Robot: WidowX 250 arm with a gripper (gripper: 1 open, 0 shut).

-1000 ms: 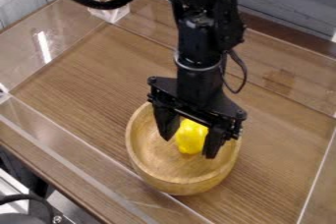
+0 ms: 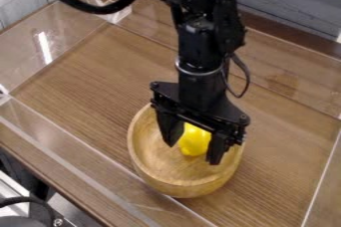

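Note:
A round wooden bowl (image 2: 173,176) sits on the wooden table, holding a yellow object (image 2: 194,141). My black gripper (image 2: 197,133) reaches down over the bowl from above, open, its two fingers on either side of the yellow object, which it partly hides. Whether the fingers touch it is not clear.
The tabletop (image 2: 80,92) is clear to the left and right of the bowl. A clear panel edge runs along the left side, with cables and dark items beyond it at the lower left.
The gripper has shifted slightly over the bowl, and less of the yellow object shows now than about a second ago.

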